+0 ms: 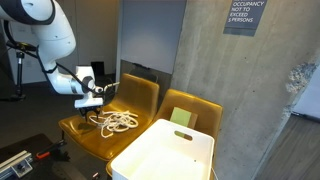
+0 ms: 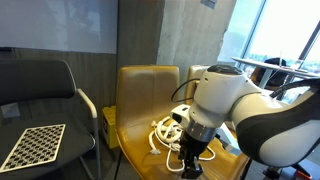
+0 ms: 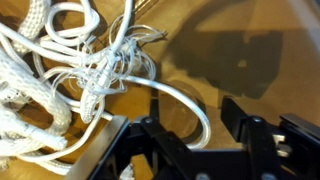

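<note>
A tangled bundle of white rope (image 1: 122, 122) lies on the tan leather seat (image 1: 88, 140). In the wrist view the rope (image 3: 15, 70) fills the left side, with thick braided lengths and frayed ends. A thin white cord (image 3: 180, 95) curves out of it and bends down between my gripper's fingers. My gripper is low over the seat with its dark fingertips apart, the cord loop in the gap. Whether either finger touches the cord is unclear. In exterior view 2 the gripper (image 2: 187, 165) points down beside the rope (image 2: 167, 132).
A large white bin (image 1: 165, 155) stands on the seats in front. Behind it a greenish cushion (image 1: 181, 118) leans on a tan backrest. A black chair (image 2: 40, 115) with a black-and-white patterned sheet on its seat stands at the left in exterior view 2. Bare seat surrounds the gripper's right side.
</note>
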